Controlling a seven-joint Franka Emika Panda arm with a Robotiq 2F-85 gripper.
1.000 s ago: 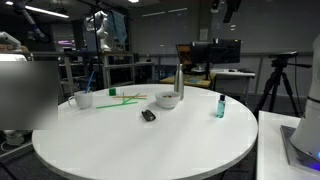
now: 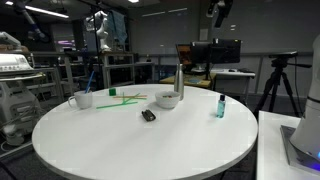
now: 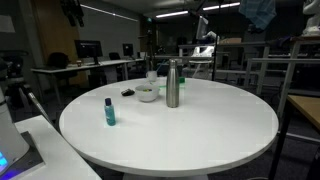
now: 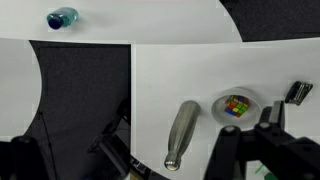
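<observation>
High above the table's right side, my gripper (image 2: 221,14) hangs well clear of everything. Its dark fingers (image 4: 262,148) stand wide apart at the lower edge of the wrist view, with nothing held between them. A white bowl (image 2: 169,100) sits on the round table, and a colourful cube (image 4: 237,106) lies inside it. Close to the bowl stands a tall steel bottle (image 3: 173,84). A small blue bottle (image 3: 110,113) is upright near the table edge on the robot's side. A black object (image 2: 148,115) rests near the table's middle.
Toward the table's far left are a white mug (image 2: 83,100) with something blue in it, green sticks (image 2: 118,104) and a small green block (image 2: 113,92). The front of the white table (image 2: 120,145) is bare.
The gripper has shifted slightly left and down in exterior view 1. The table objects have not moved.
</observation>
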